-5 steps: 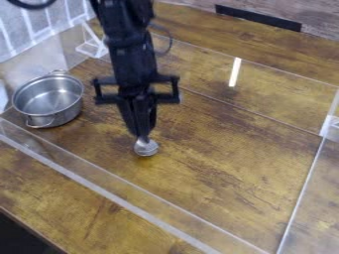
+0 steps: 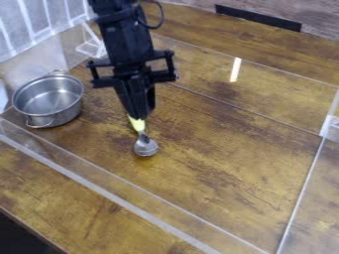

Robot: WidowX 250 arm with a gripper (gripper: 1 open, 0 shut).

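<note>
My gripper (image 2: 130, 97) is in the upper middle of the camera view, above a spoon with a pale yellow handle (image 2: 137, 125) and metal bowl (image 2: 145, 147) lying on the wooden table (image 2: 239, 169). The gripper is shut, with nothing visible between its fingers, and hides the upper part of the handle. A steel pot (image 2: 48, 99) sits to the left.
Clear panels or edges border the table at left and right. A dark slot (image 2: 259, 14) is at the back. The table to the right of the spoon is bare.
The gripper has risen from low over the spoon, uncovering its handle. Spoon and pot look unmoved.
</note>
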